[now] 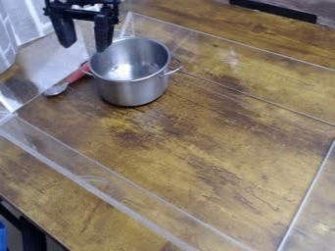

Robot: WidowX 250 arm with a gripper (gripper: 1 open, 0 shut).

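Note:
My black gripper (84, 29) is at the top left, above and behind a stainless steel pot (131, 86). Its two fingers hang apart, with nothing visible between them. The pot stands upright on the wooden table (216, 137) and looks empty inside, with a handle on its right side. Just left of the pot lies a utensil with a red handle and a metal end (57, 88), partly hidden behind the pot.
Clear plastic panels border the work area at the front left, right and back. A pale, crumpled sheet (23, 71) is at the left edge. The table's middle and right are clear.

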